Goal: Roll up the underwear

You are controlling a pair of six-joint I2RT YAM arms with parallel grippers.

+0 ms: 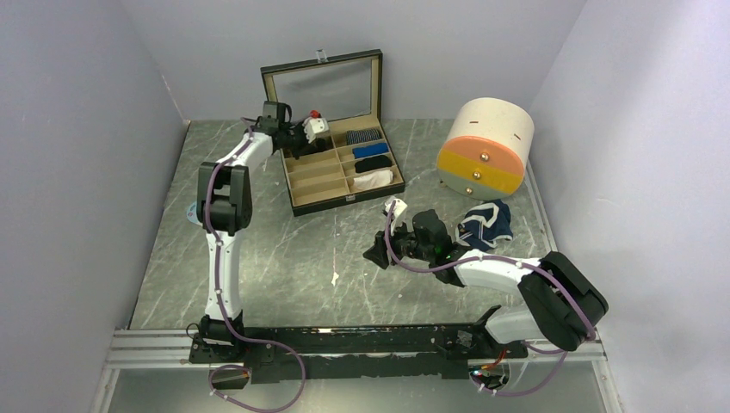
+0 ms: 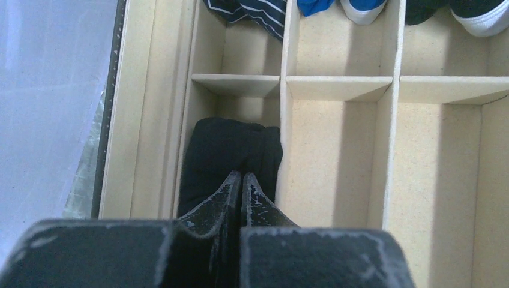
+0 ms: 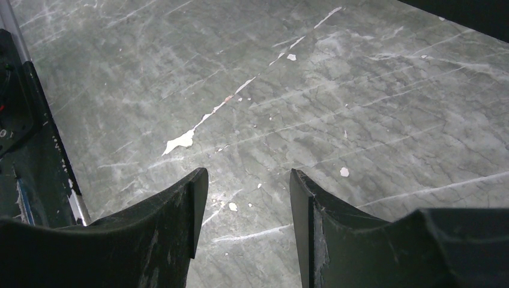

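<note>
A folded bundle of black underwear (image 2: 234, 141) lies in a back-left compartment of the divided box (image 1: 349, 198), taking up most of that compartment's width. My left gripper is shut on the black underwear, its fingertips close together at a crease in the cloth; what is pinched between them is thin and mostly hidden. Over bare table in front of the box, my right gripper stands open, nothing between its fingers.
Striped (image 1: 363, 136), blue (image 1: 370, 150), black (image 1: 374, 162) and white (image 1: 373, 179) rolls fill the box's right column. The lid (image 1: 327, 88) stands raised behind. A rounded drawer cabinet (image 1: 486, 142) and a navy-white cloth (image 1: 485, 224) are at right. The front table is clear.
</note>
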